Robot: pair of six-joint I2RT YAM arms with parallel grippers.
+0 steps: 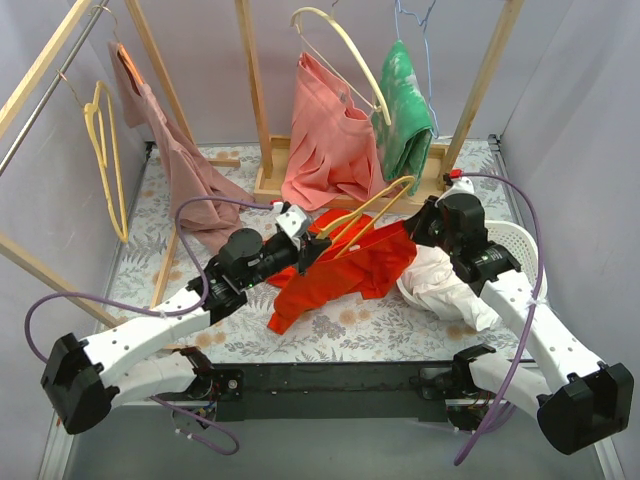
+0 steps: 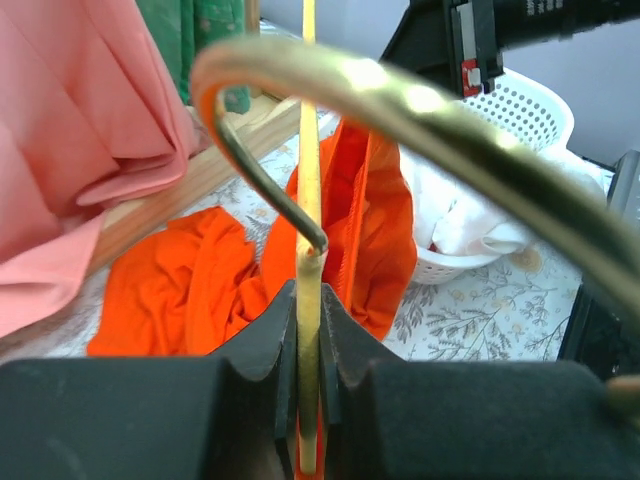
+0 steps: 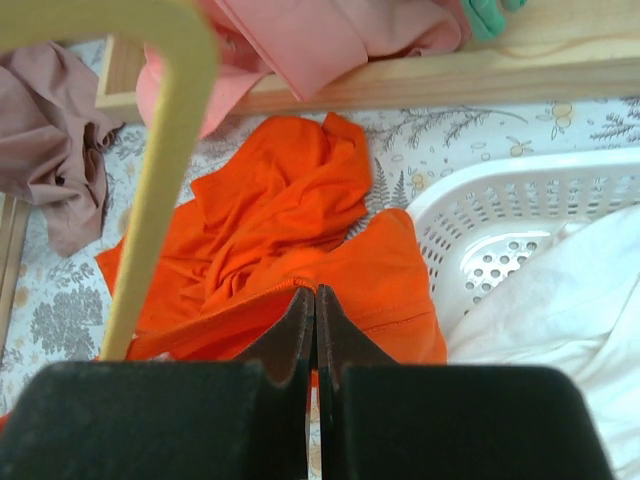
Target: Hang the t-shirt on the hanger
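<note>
The orange-red t-shirt (image 1: 350, 270) lies bunched on the floor, part of it raised. My left gripper (image 1: 310, 250) is shut on a wooden hanger (image 1: 372, 215), which slants up to the right above the shirt. In the left wrist view the hanger's bar (image 2: 309, 200) runs between the fingers, and the shirt (image 2: 385, 220) lies beyond. My right gripper (image 1: 415, 228) is shut on the shirt's edge. In the right wrist view a thin fold of shirt (image 3: 385, 290) rises into the fingertips, while the hanger (image 3: 165, 190) passes close at the left.
A white basket (image 1: 515, 240) with white cloth stands under the right arm. Pink (image 1: 330, 140) and green (image 1: 403, 115) garments hang at the back; a mauve one (image 1: 180, 150) hangs left, beside an empty yellow hanger (image 1: 105, 160). The front floor is clear.
</note>
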